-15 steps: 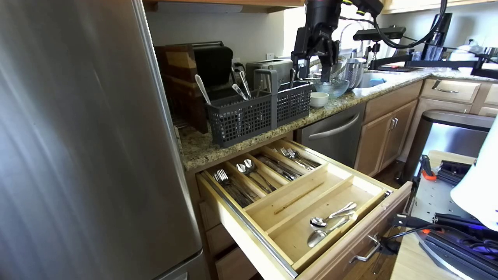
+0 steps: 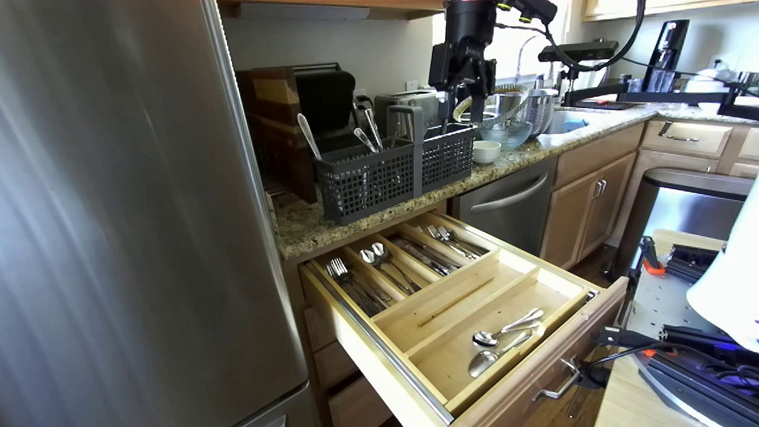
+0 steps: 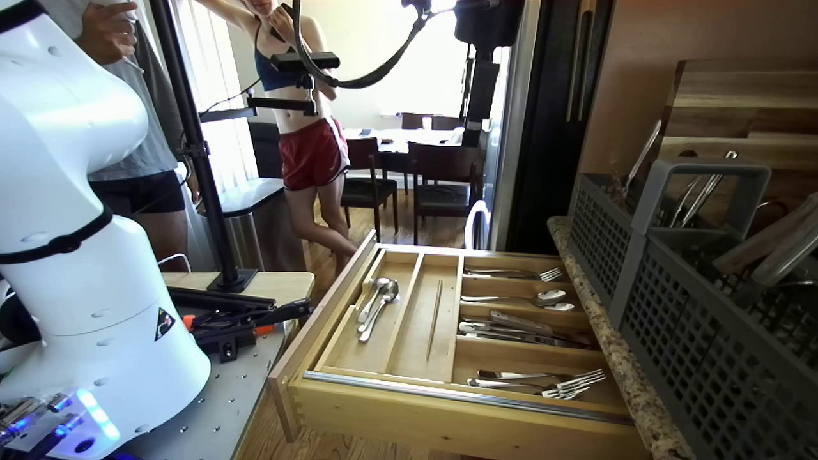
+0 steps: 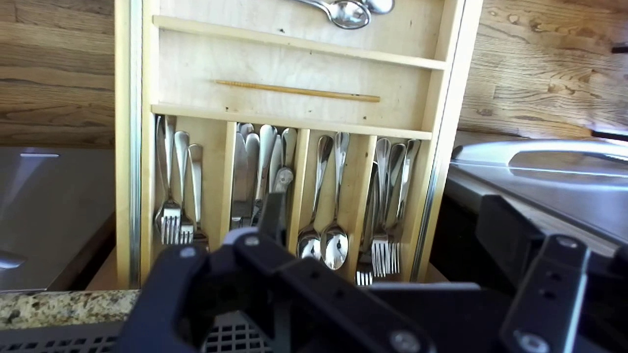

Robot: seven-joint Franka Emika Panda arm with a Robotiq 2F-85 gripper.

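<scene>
My open gripper [image 2: 461,114] hangs over the right half of the grey cutlery basket [image 2: 370,184] in exterior view 1. Its left finger overlaps a dark upright handle there; whether they touch I cannot tell. Silver handles [image 2: 309,135] stick up from the basket's left half. Below, the pulled-out drawer [image 3: 460,414] has forks [image 4: 385,256], spoons [image 4: 335,247] and knives [image 4: 266,154] in separate back compartments. Two spoons [image 2: 484,363] lie in its front compartment, and a thin wooden stick [image 4: 300,91] in the middle one. Dark fingers [image 4: 506,226] cover part of the wrist view.
A white bowl [image 2: 487,152] and a glass bowl [image 2: 506,134] sit right of the basket, close to the gripper. Behind are a toaster [image 2: 409,107] and wooden boards [image 2: 277,107]. The fridge [image 2: 142,213] walls off the left. Two people stand beyond the drawer.
In exterior view 1 my gripper has shifted left, from beside the basket's right end to over its right half. Basket, drawer and cutlery look unmoved.
</scene>
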